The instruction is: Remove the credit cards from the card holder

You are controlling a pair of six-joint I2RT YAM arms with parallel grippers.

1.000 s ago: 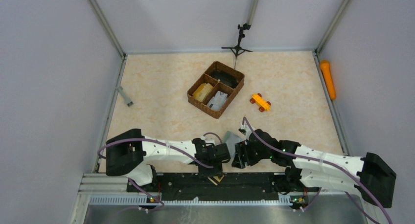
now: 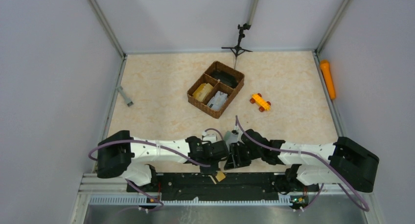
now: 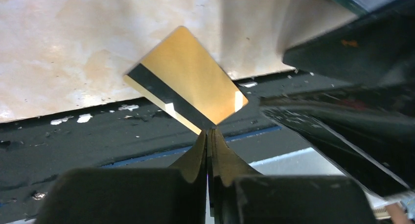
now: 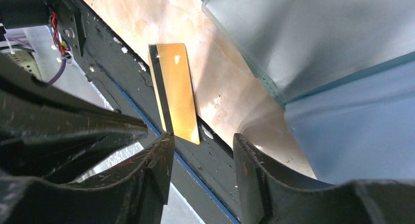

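Observation:
A gold card [image 3: 193, 70] with a black stripe lies across the table's front edge, its lower end over the black strip. My left gripper is at the card's near corner, with its fingertips close together; whether they touch the card or meet fully is unclear. In the right wrist view the card [image 4: 179, 92] lies flat, apart from the card holder [image 4: 303, 43], a clear and blue sleeve with green edging. My right gripper stands open beside the holder and card, nothing between its fingers. The holder [image 2: 229, 136] is partly hidden by the arms from above.
A wicker basket [image 2: 200, 106] with filled compartments stands behind the arms. To its right is a yellow toy car [image 2: 261, 102]; a grey object [image 2: 125, 97] lies far left. The two grippers are close together. Free table lies to either side of the basket.
My right arm has shifted left and slightly nearer the front edge, towards the left gripper. The left arm has moved slightly left, and more of the gold card shows. Basket and toy are unchanged.

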